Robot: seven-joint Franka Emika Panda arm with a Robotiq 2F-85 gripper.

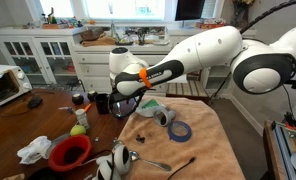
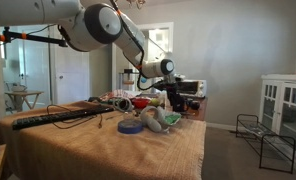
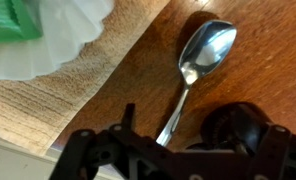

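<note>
My gripper (image 1: 115, 102) is low over the far part of the wooden table, beside a black mug (image 1: 103, 104). In the wrist view a silver spoon (image 3: 207, 48) lies on dark wood, its bowl towards the top and its handle running down towards the open fingers. A dark round thing, apparently the mug (image 3: 234, 126), shows close to the right finger. Nothing is visibly held between the fingers. The handle's lower end reaches the gripper's edge, and whether it touches cannot be made out.
A white dish with something green (image 3: 13, 22) sits on the tan cloth (image 3: 63, 90), left of the spoon. Also on the table are a red bowl (image 1: 70, 151), a blue tape roll (image 1: 180, 131) and a grey cup (image 1: 166, 117). The cloth's right side is mostly clear.
</note>
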